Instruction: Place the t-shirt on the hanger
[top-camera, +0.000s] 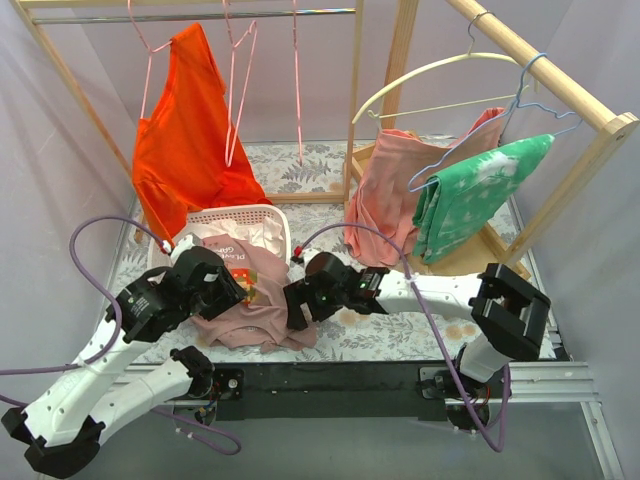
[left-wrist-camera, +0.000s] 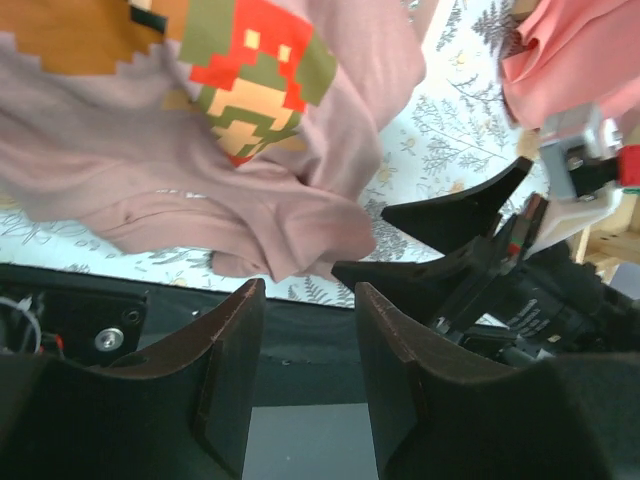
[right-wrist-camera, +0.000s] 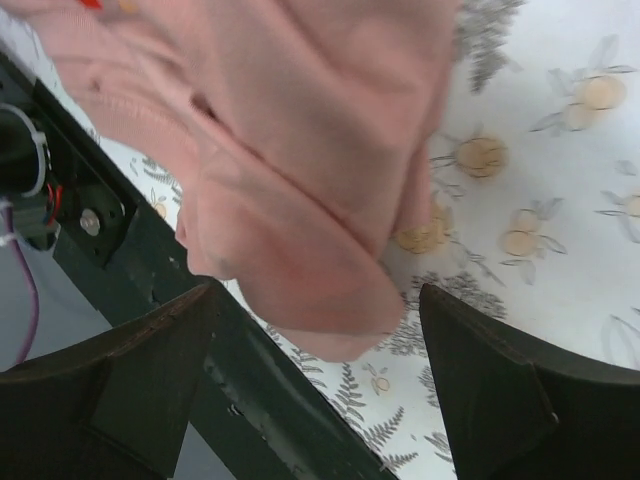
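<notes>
A dusty pink t-shirt with a pixel print lies crumpled on the floral surface in front of the basket. My left gripper hangs open above its lower edge, nothing between its fingers. My right gripper is open over the shirt's right-hand folded end; the cloth shows below and between its fingers. Pink hangers hang from the rail at the back left.
The white basket holds pale cloth. An orange garment hangs at back left; pink and green garments hang at right beside a wooden crate. A dark rail runs along the front.
</notes>
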